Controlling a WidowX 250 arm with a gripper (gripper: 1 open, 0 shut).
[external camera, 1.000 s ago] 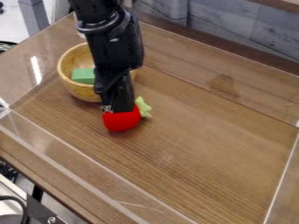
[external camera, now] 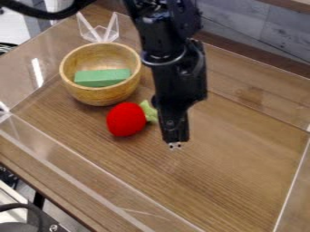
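Note:
My black gripper (external camera: 173, 139) hangs over the table, its fingers shut with nothing seen between them. Just left of it a red round object (external camera: 126, 120) lies on the wood, with a pale green piece (external camera: 149, 110) behind it, partly hidden by the gripper. A wooden bowl (external camera: 83, 91) at the upper left holds a green block (external camera: 101, 77).
A clear plastic item (external camera: 100, 27) stands behind the bowl. The wooden table (external camera: 230, 172) is bare on the right and in front. A grey wood-plank wall (external camera: 255, 23) runs along the back right, and a dark cable lies at the lower left.
My gripper has moved to the right, away from over the red object, which is now uncovered and lies in about the same place.

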